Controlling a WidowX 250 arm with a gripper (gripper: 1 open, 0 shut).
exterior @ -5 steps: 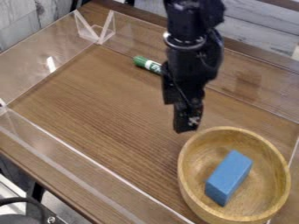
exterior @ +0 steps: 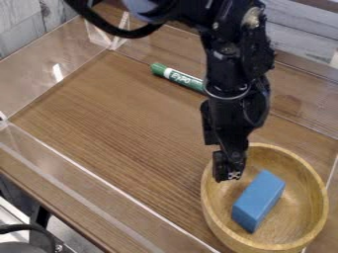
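My gripper (exterior: 227,148) hangs over the wooden table, open, its dark fingers at the rear left rim of a yellow bowl (exterior: 302,188). A blue block (exterior: 258,200) lies inside the bowl, toward the lower right of the view. Behind my arm a green marker-like cylinder (exterior: 176,77) with a white end lies on the table, partly hidden by the arm.
The left and middle of the table (exterior: 93,128) are bare wood. A pale rim runs along the table's left side, and dark cables show at the lower left corner.
My arm has come forward and down in the view, from over the middle of the table to the bowl's rear rim. The bowl, block and cylinder have not visibly moved.
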